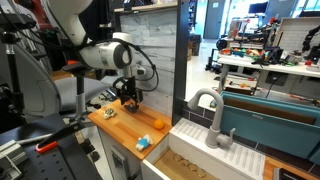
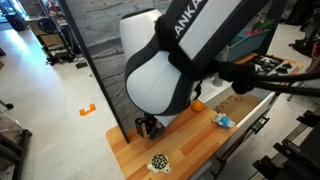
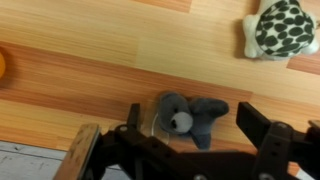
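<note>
A small dark grey plush toy [image 3: 187, 119] lies on the wooden counter [image 3: 120, 50], close to the counter's edge by the wall. My gripper is directly over it in the wrist view, fingers open, with one black finger on each side of the toy. Whether the fingers touch it, I cannot tell. From the second exterior side, the gripper [image 2: 152, 128] sits low at the counter's far-left part, mostly covering the toy. A white toy with dark spots [image 3: 283, 28] rests nearby, apart from the fingers.
An orange ball-like fruit [image 1: 158, 124] and a blue-and-white toy [image 1: 142, 143] stand further along the counter. The sink [image 1: 195, 158] with its tall grey faucet [image 1: 212, 108] is beyond them. A grey wall panel [image 1: 165, 75] rises close behind the gripper. Mid-counter wood is bare.
</note>
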